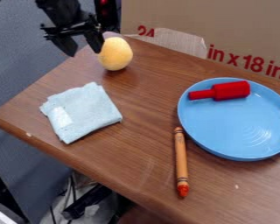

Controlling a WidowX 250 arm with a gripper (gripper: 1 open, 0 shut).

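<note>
The black gripper [78, 39] hangs at the upper left, over the table's far-left edge, just left of a yellow rounded object [115, 54]. I cannot make out clearly whether its fingers are open or shut. A folded pale blue cloth [81, 112] lies on the left of the wooden table [130, 166]. A blue plate [236, 131] on the right holds a red cylindrical object [219, 91] with a handle. An orange crayon [181, 162] lies just left of the plate, pointing toward the front.
A cardboard box [213, 35] stands along the back right. The middle of the table, between cloth, yellow object and plate, is clear. The table's left edge drops to a grey floor area.
</note>
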